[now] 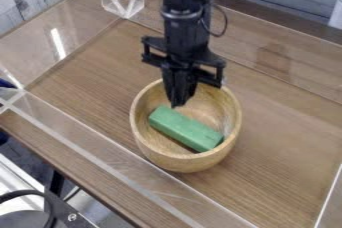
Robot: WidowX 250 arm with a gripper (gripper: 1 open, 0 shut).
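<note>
My gripper (181, 84) hangs over the back part of a round wooden bowl (160, 154), pointing down, shut with nothing visible between its fingers. A green block (186, 128) lies in the bowl, a little below the gripper in the view.
A small clear object (122, 1) stands at the back left of the wooden table (74, 92). The table is clear to the left and right of the bowl. A black cable shows at the bottom left edge.
</note>
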